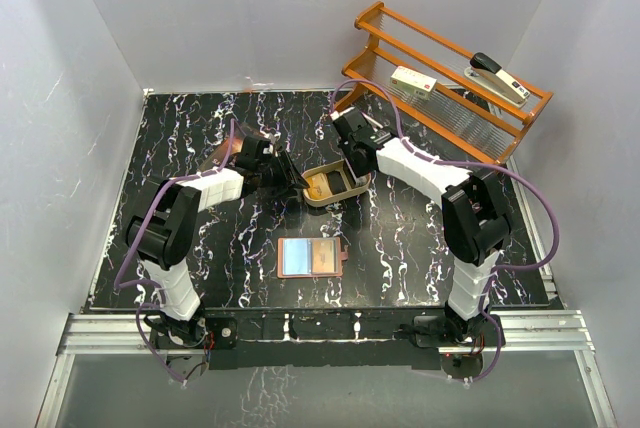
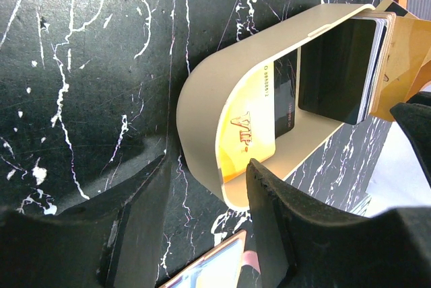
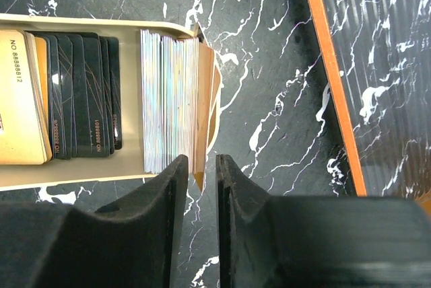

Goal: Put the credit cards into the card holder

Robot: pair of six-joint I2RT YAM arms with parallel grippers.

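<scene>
The card holder (image 1: 311, 257) lies open and flat in front of the box, with a light-blue left half and a brown right half. Behind it, a cream box (image 1: 333, 202) holds yellow cards (image 3: 20, 99), black cards (image 3: 86, 93) and a pale upright stack (image 3: 170, 103) with brown pieces (image 3: 205, 99) at its right end. My left gripper is open around the box's rounded left end, nothing visibly gripped. My right gripper stands part open over the box's right end; the lower tip of a brown piece shows between its fingers, not clamped.
A wooden rack (image 1: 440, 78) stands at the back right, bearing a small white box (image 1: 413, 82) and a stapler (image 1: 497, 80). Behind the left arm lies a brown object (image 1: 222, 151), partly hidden. Marble table around the card holder is clear.
</scene>
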